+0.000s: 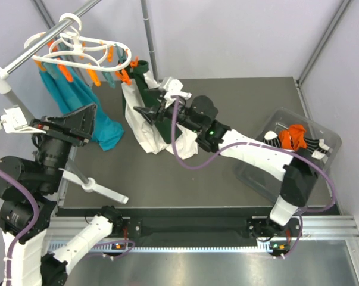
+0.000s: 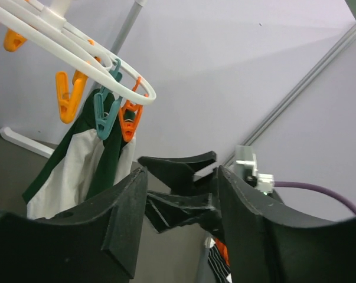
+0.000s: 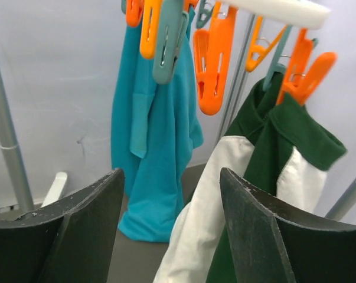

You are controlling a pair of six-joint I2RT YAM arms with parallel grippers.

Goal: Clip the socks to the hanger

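Note:
The white hanger point(image 1: 89, 67) hangs from the metal bar, with orange and teal clips around it. A teal cloth item point(image 1: 90, 107) hangs at its left. At its right end hangs a green-and-white cloth item point(image 3: 222, 168), its green top up at an orange clip point(image 3: 304, 73) and a teal clip. My right gripper faces this item from close by, open and empty. Left of centre in the top view, my left gripper point(image 1: 87, 125) stands below the hanger, open, with nothing held. More socks, orange point(image 1: 293, 137) and black-striped, lie in the bin.
A grey clear bin point(image 1: 256, 179) stands at the right. The metal bar point(image 1: 36, 46) crosses the upper left, and a white stand leg point(image 1: 108, 192) lies along the lower left. Bare grey table shows between the hanging cloth and the bin.

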